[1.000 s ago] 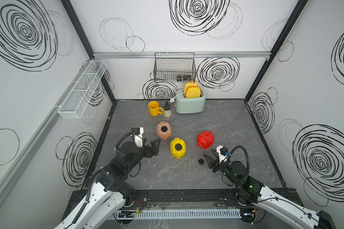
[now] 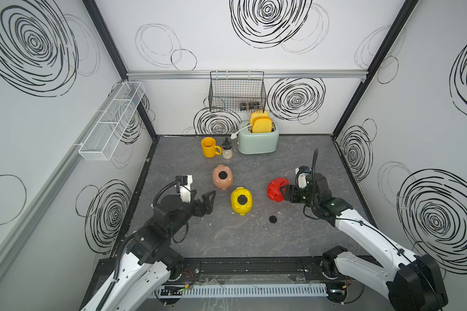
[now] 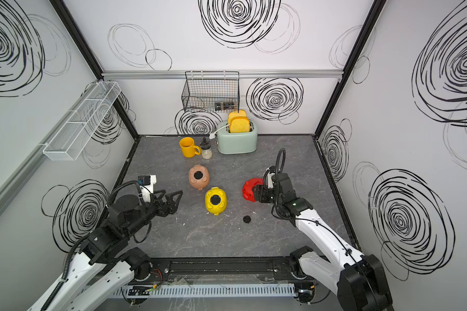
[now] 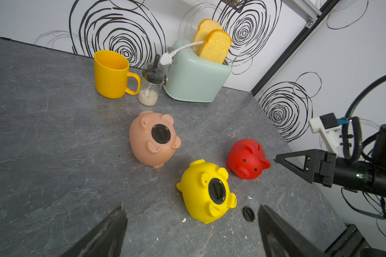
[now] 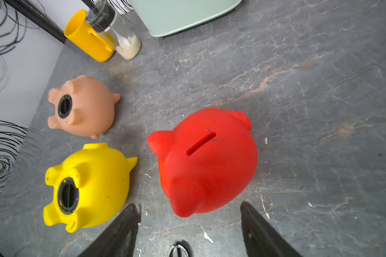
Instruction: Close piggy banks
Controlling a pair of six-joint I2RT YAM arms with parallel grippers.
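Note:
The red piggy bank [image 5: 210, 167] stands upright with its coin slot up; its belly is hidden. My right gripper is above and beside it, fingers apart on either side of the view, nothing between them. A loose black plug [image 4: 249, 213] lies on the table in front of the red pig. The yellow piggy bank [image 4: 201, 192] lies on its back with a black plug [image 4: 217, 191] in its belly. Likewise belly-up is the pink piggy bank [image 4: 150, 143], with a plug [image 4: 160, 133] in it. My left gripper stands open and empty, left of the yellow pig.
At the back stand a yellow mug [image 2: 209, 147], a shaker jar [image 2: 227, 149] and a green toaster [image 2: 257, 140] with toast slices. Wire baskets [image 2: 237, 93] hang on the walls. The table's front and right side are mostly free.
My right gripper has moved from beside the loose plug, away from the front edge, to the red pig. The left arm has barely shifted; pigs and plug look unmoved.

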